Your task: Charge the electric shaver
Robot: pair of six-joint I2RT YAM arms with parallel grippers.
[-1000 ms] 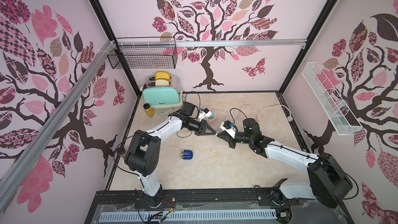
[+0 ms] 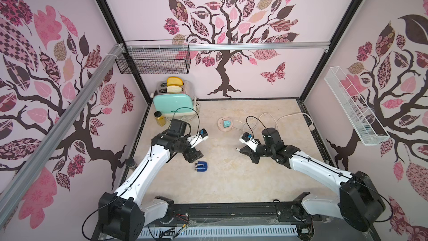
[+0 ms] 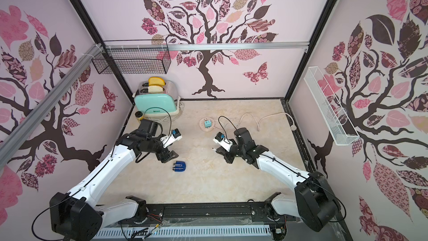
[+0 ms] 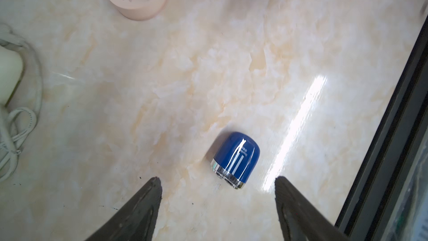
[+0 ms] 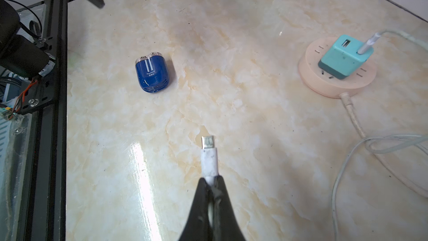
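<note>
The blue electric shaver (image 2: 201, 166) lies on the table at front left. My open left gripper is above it, and the shaver (image 4: 236, 156) shows between and beyond its empty fingers in the left wrist view. At centre right, my right gripper is shut on a white cable, whose USB-C plug (image 5: 207, 147) points forward from the fingertips. A teal charger (image 5: 343, 55) sits on the round pink power strip (image 5: 312, 75) at the back centre, with a white cable plugged into it.
A mint toaster (image 2: 173, 103) and a black-lidded yellow jar (image 2: 159, 120) stand at the back left. White cords lie across the back right of the table. The middle and front are mostly clear. Wire baskets (image 2: 356, 107) hang on the walls.
My left gripper has moved away from the right gripper, leftward to over the shaver. The right gripper has shifted only slightly, still with the cable.
</note>
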